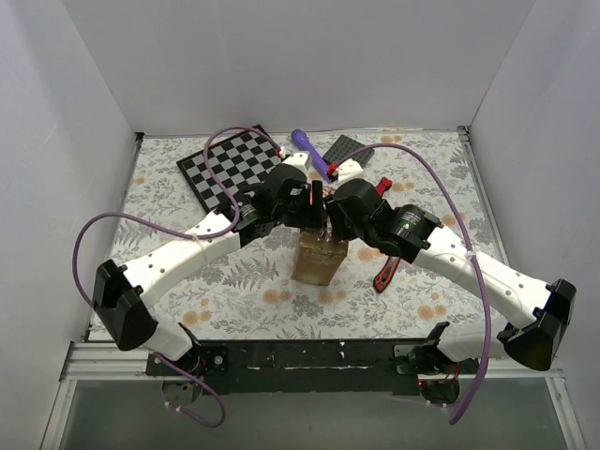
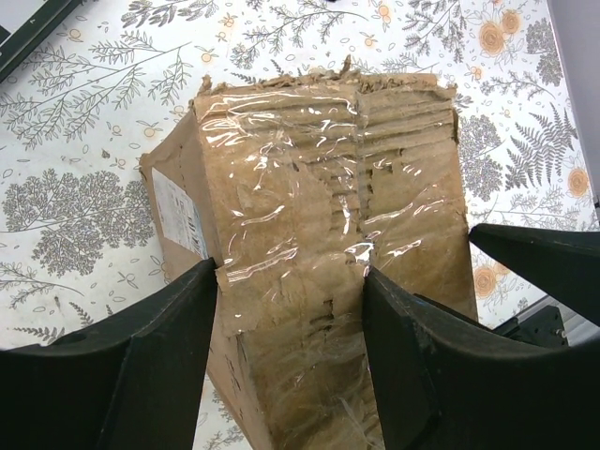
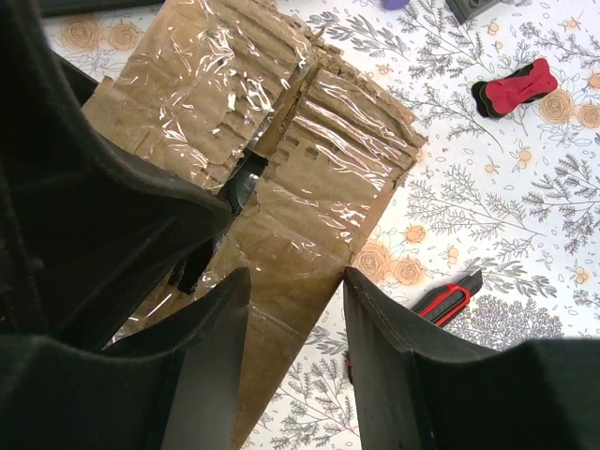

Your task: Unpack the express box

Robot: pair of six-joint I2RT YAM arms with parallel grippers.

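A brown cardboard box (image 1: 317,260) covered in clear tape stands under both arms, tilted in the top view. A slit (image 3: 281,112) runs along its top. My left gripper has its fingers part apart: one at the box's left side, the other at the slit, with the left half of the box (image 2: 281,216) between them. My right gripper straddles the right half, one finger at the outer edge, the other over the top, also part apart. Whether either presses on the cardboard is unclear. The contents are hidden.
A red-and-black cutter (image 1: 386,272) lies right of the box. Behind are a checkered board (image 1: 211,173), a purple tool (image 1: 305,145), a dark grey pad (image 1: 345,150) and a red item (image 1: 383,186). The cloth (image 1: 169,244) is free at left.
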